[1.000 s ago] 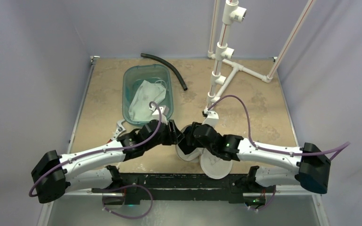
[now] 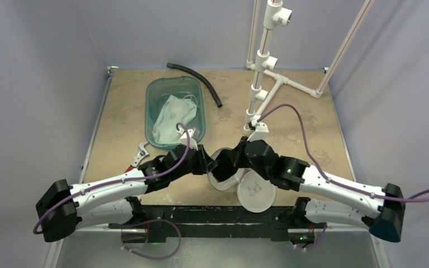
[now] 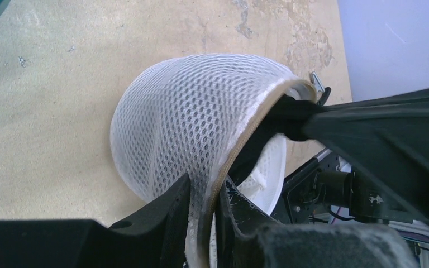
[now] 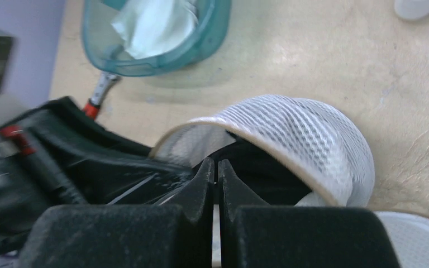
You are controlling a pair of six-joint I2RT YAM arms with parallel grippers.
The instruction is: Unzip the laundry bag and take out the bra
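Observation:
The white mesh laundry bag (image 3: 173, 111) stands unzipped on the table, its beige-edged mouth gaping toward my right gripper. Black cloth of the bra (image 4: 268, 170) fills that opening. My right gripper is shut at the mouth; in the left wrist view its tips meet the black cloth, but whether any is pinched between them is unclear. At the near side, my left gripper has the bag's rim between its fingers, which stand slightly apart; how tightly they hold it cannot be told. From above, both grippers partly cover the bag.
A teal bin (image 2: 150, 111) holding a white cloth (image 2: 173, 117) stands behind my left arm. Beside the bag lies a round white disc (image 2: 257, 191). A wrench (image 2: 139, 153), a black hose (image 2: 198, 78) and a white pipe frame (image 2: 260, 92) are nearby. Right of the disc, a pair of pliers lies on the table.
My right arm has moved right, its gripper drawing away from the left one. More black cloth shows between them. The left arm has barely moved.

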